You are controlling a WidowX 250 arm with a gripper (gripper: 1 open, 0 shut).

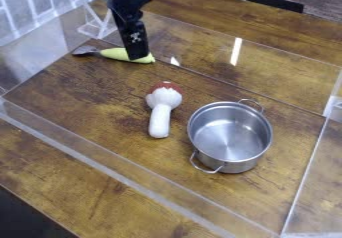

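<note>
My black gripper (135, 52) reaches down from the top left, its tip at the pale green-handled utensil (116, 54) with a dark end, lying at the back left. The fingertips are too small and dark to show their spread, and whether they touch the handle is unclear. A white object with a red top (162, 109) lies in the middle. A steel pot (230, 137) with two handles stands to its right.
The wooden table (67, 122) is bordered by clear plastic panels on the sides. The front left and back right areas of the wood are clear.
</note>
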